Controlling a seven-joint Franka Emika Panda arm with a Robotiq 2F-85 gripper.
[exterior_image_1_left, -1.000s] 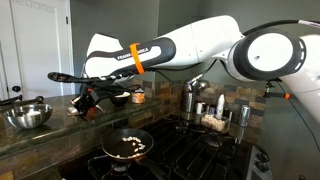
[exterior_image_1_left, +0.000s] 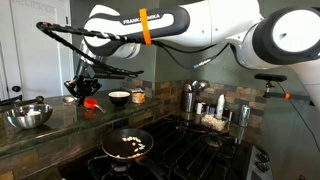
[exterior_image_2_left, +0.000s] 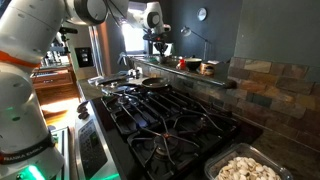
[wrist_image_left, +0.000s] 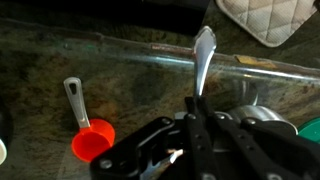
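Note:
In the wrist view my gripper is shut on a shiny metal utensil (wrist_image_left: 205, 50), whose rounded end points up across the counter's edge. Its other end is hidden behind the black fingers. A red measuring cup (wrist_image_left: 92, 140) with a grey handle lies on the dark counter to the left of the fingers. From outside, my gripper (exterior_image_1_left: 84, 82) hangs over the back counter, close to the red cup (exterior_image_1_left: 92, 104); the utensil is too small to make out there.
A black pan (exterior_image_1_left: 140, 153) with pale pieces sits on the stove. A metal bowl (exterior_image_1_left: 30, 118) stands on the counter at left. A quilted pot holder (wrist_image_left: 270, 12) lies at the wrist view's top right. A tray of pale pieces (exterior_image_2_left: 250, 168) stands beside the stove.
My arm has risen a little over the back counter, and the red cup shows more clearly beneath it. The pan and bowl have stayed put.

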